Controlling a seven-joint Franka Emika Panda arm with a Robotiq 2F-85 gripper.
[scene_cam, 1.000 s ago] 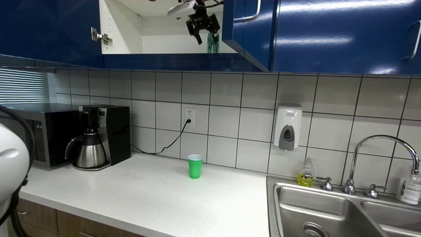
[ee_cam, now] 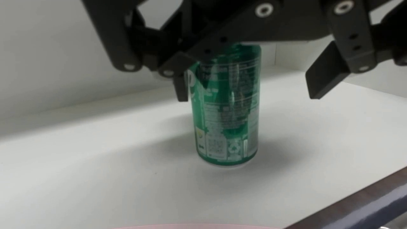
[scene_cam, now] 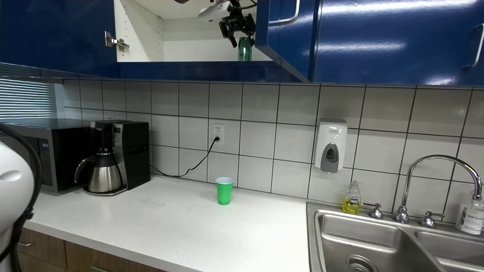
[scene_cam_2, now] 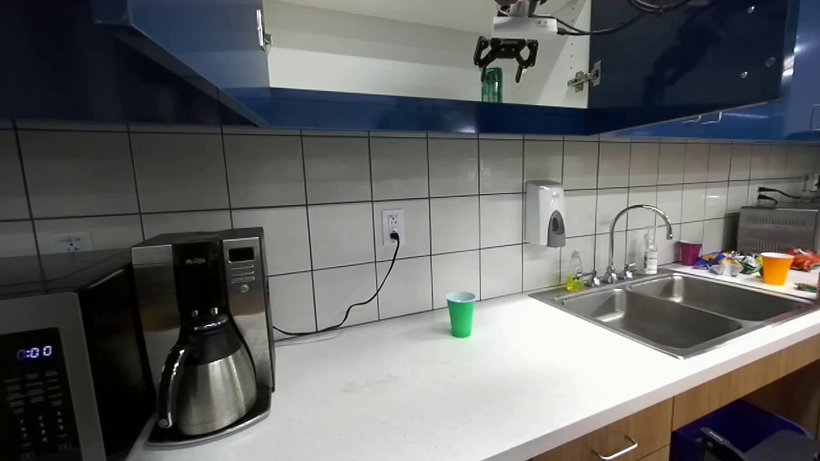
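Observation:
A green can stands upright on the white cabinet shelf. My gripper is open in front of the can's upper part, its fingers spread wider than the can. In the wrist view the left fingertip overlaps the can's left edge, while clear space separates the can from the right fingertip. Contact cannot be told. From outside, the gripper appears over the can inside the open blue cabinet; the other exterior view also shows the can behind the gripper.
Open cabinet doors flank the shelf, and a blue front edge runs along it. Below, a green cup stands on the white counter, between the coffee maker and the sink. Much of the counter is bare.
In exterior view 1, my gripper has moved slightly right and up, closer to the can. The can and the cup stand where they were.

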